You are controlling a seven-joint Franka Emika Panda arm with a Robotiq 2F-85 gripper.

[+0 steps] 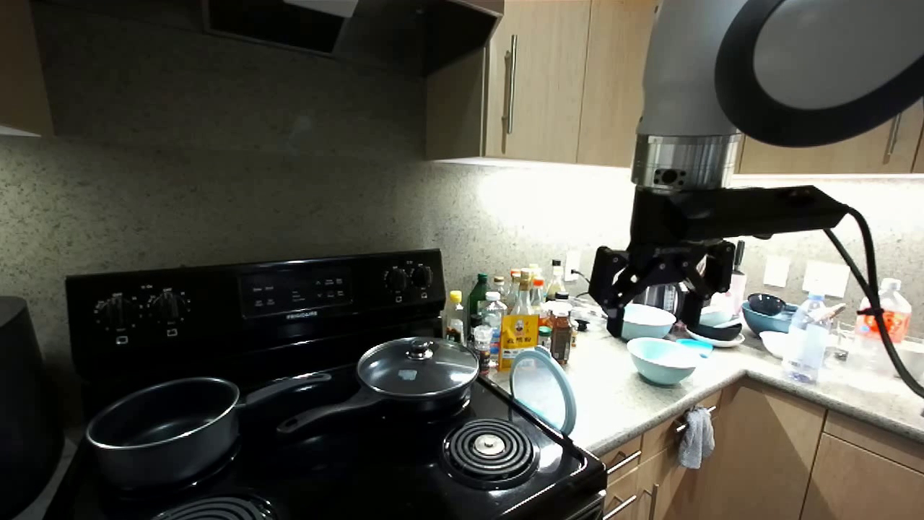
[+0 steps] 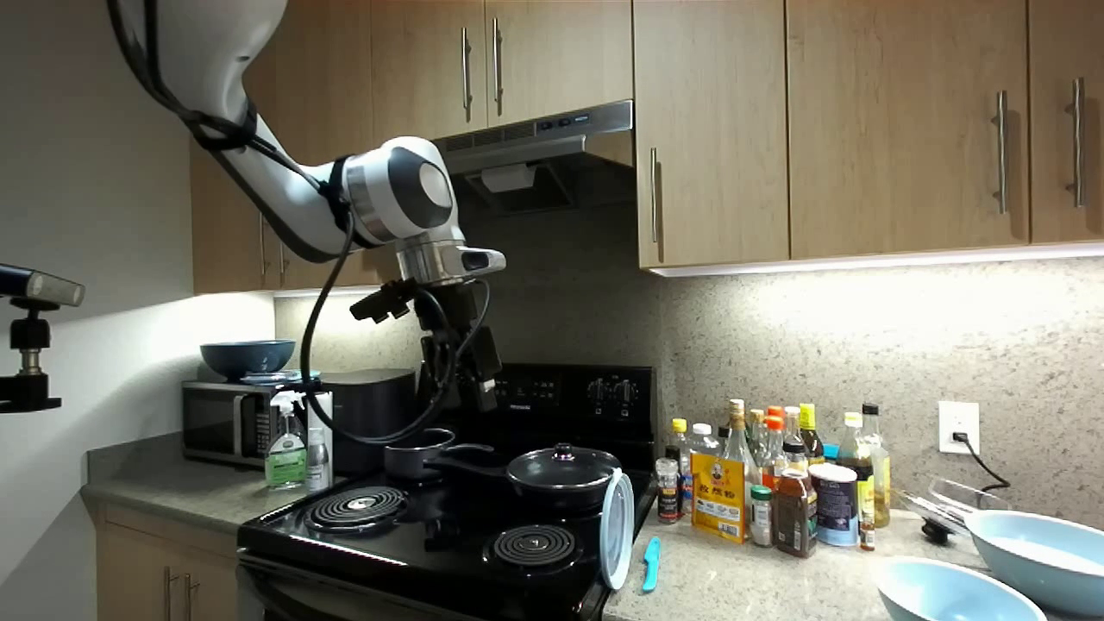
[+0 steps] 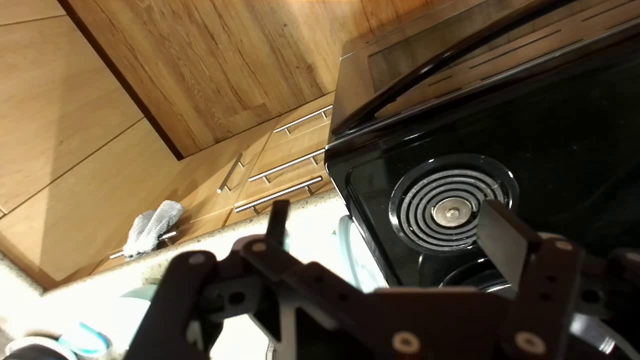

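Note:
My gripper [image 1: 652, 322] hangs in the air, open, its fingers spread apart. In the wrist view the gripper shows a wide gap with nothing held in it. Beneath it in that view lie the stove's coil burner [image 3: 453, 211] and the counter's front edge. A black pan with a glass lid [image 1: 418, 368] sits on a back burner, and an uncovered dark pot [image 1: 164, 429] stands to its left. A round, light-blue-rimmed lid [image 1: 543, 390] leans on edge at the stove's right side. A light blue bowl [image 1: 663, 360] rests on the counter.
Several bottles and spice jars [image 2: 776, 476] crowd the counter against the wall. A turquoise knife [image 2: 651, 564] lies near the leaning lid. Overhead are the range hood [image 2: 538, 145] and cabinets. A grey towel [image 1: 695, 438] hangs on a drawer handle.

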